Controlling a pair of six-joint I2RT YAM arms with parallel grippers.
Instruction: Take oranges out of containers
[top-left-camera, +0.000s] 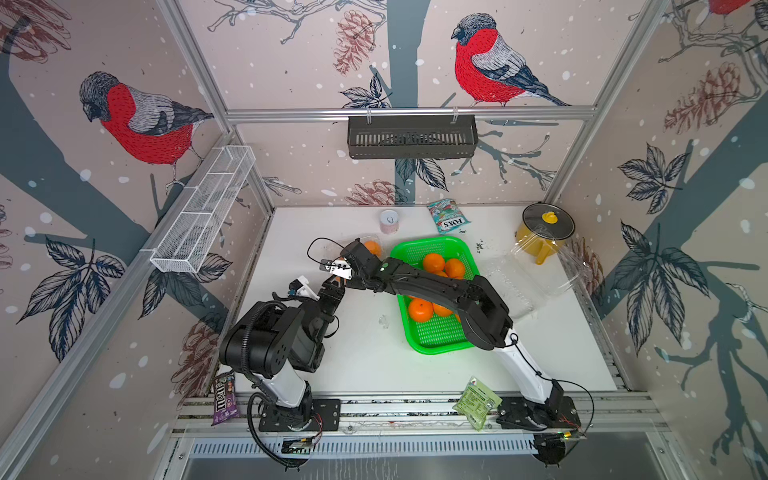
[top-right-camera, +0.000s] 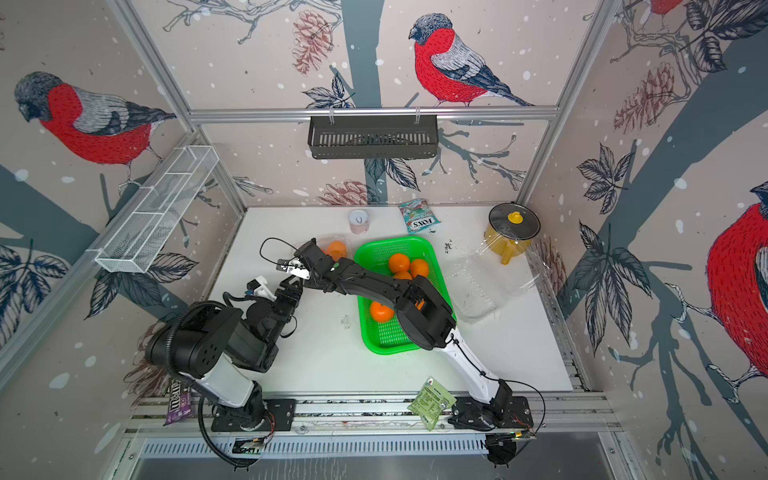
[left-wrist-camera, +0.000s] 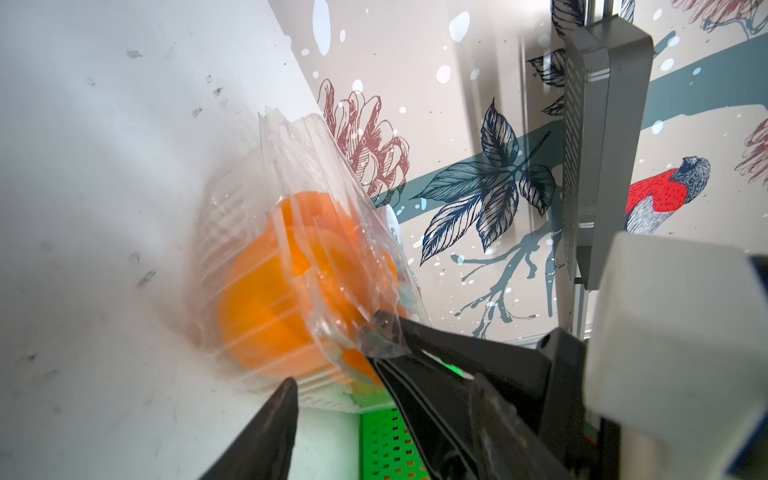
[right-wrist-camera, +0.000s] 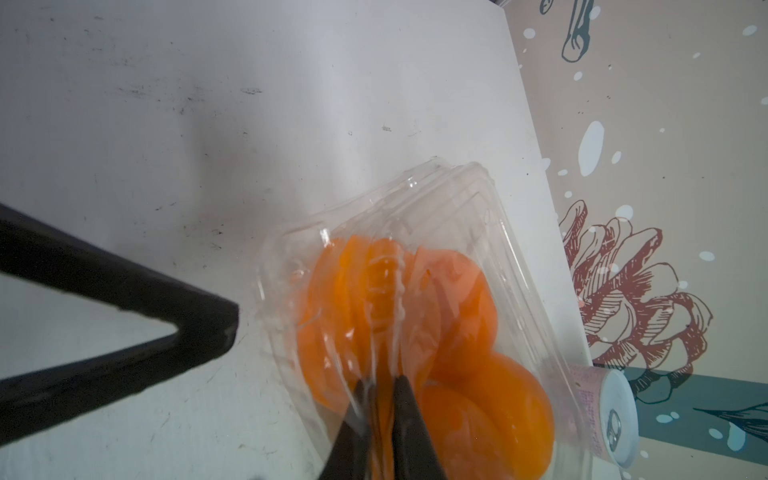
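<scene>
A clear plastic container (right-wrist-camera: 448, 192) with several oranges (right-wrist-camera: 496, 408) inside stands on the left part of the table, its lid partly over them. My right gripper reaches across to the container's near side and is shut. Clear plastic lies against its fingertips in the left wrist view; whether a thin edge is pinched there I cannot tell. My left gripper stands open on the near side of the container, its fingers (left-wrist-camera: 268, 436) apart and nothing held between them. From above, both arms partly cover the container.
A green basket (top-left-camera: 436, 345) with several oranges stands under the right arm. To the right are an empty clear container (top-left-camera: 512, 288) and a yellow pot (top-left-camera: 544, 236). A can (top-left-camera: 389, 221) and a snack bag (top-left-camera: 448, 214) lie behind. The front middle table is bare.
</scene>
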